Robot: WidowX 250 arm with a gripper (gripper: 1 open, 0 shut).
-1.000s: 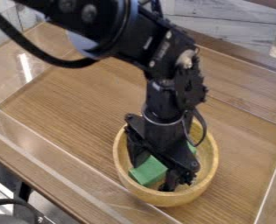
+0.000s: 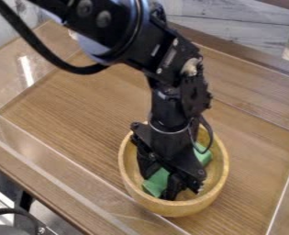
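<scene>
My black gripper [image 2: 166,171] reaches down into a yellow bowl [image 2: 205,197] in the lower middle of the camera view. Inside the bowl lies a green object [image 2: 157,183], partly hidden by the fingers, which are around it. Whether they are closed on it I cannot tell.
The wooden table [image 2: 61,115] is clear to the left, behind and to the right of the bowl. A pale panel [image 2: 250,23] stands at the back. A black cable runs at the lower left edge.
My gripper has shifted slightly within the bowl, and its fingers now cover more of the green object's left part.
</scene>
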